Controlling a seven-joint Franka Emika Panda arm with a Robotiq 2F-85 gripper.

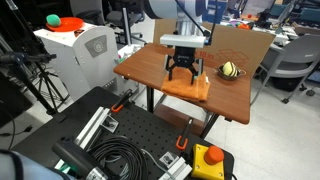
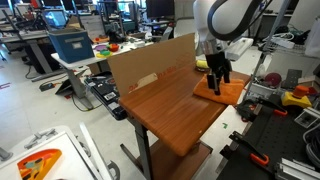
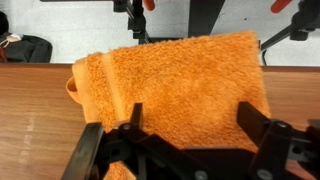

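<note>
An orange towel (image 1: 187, 88) lies on the brown wooden table (image 1: 232, 100), close to its front edge. In the wrist view the towel (image 3: 175, 85) fills the middle, slightly rumpled, with a loop of its edge at the left. My gripper has its two black fingers spread wide, towel showing between them. From the side, the gripper (image 2: 222, 84) points down at the towel (image 2: 228, 92), its fingertips at or just above the cloth; whether they touch cannot be told. No pinched fold shows.
A yellow and black round object (image 1: 231, 70) sits at the table's right rear. A brown upright panel (image 2: 155, 62) stands along the back. The table's left part (image 2: 165, 105) is bare. A red stop button (image 1: 213, 155) is on a yellow box in front.
</note>
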